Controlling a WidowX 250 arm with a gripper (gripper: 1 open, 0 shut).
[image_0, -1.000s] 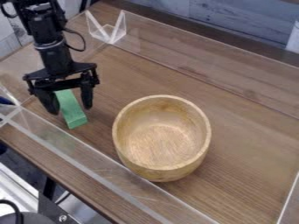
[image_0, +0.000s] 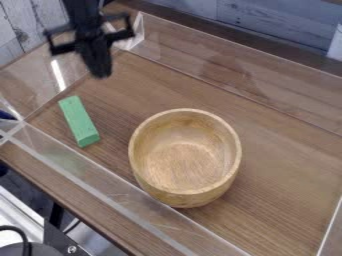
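A green rectangular block (image_0: 79, 120) lies on the wooden table at the left. My gripper (image_0: 95, 52) is raised toward the back left, above and behind the block and apart from it; its fingers are blurred, so their state is unclear. A round light wooden bowl (image_0: 185, 184) stands right of the block on the table (image_0: 267, 90).
A clear plastic edge (image_0: 80, 200) runs along the front left. The back and right of the table are open wooden surface, with a light edge at the far right.
The gripper has moved up and back, away from the green block, which now lies uncovered at the left. The bowl has not moved.
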